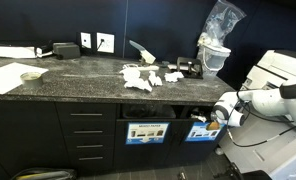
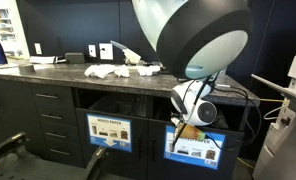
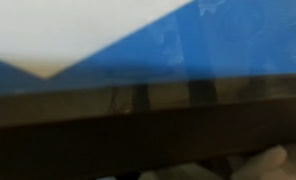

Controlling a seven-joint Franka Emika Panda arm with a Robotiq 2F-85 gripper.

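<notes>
My gripper [image 2: 189, 127] is low at the front of the right-hand open bin, close to its blue-and-white sign [image 2: 195, 148]. It stands open as far as its small, partly covered shape shows, with nothing visible held. In the wrist view, the blurred sign [image 3: 258, 40] fills the upper part, above a dark edge [image 3: 108, 130]. Below that edge, pale crumpled pieces [image 3: 268, 160] show inside the bin. My fingers cannot be made out there. Several crumpled white papers [image 1: 138, 82] lie on the dark counter [image 1: 88, 88].
A second bin with a mixed-paper sign [image 1: 146, 132] stands left of my gripper, beside a column of drawers [image 1: 88, 135]. On the counter are a small tin [image 1: 31, 78] and a dark device [image 1: 190, 68]. A bagged white container [image 1: 215, 52] stands at the right end.
</notes>
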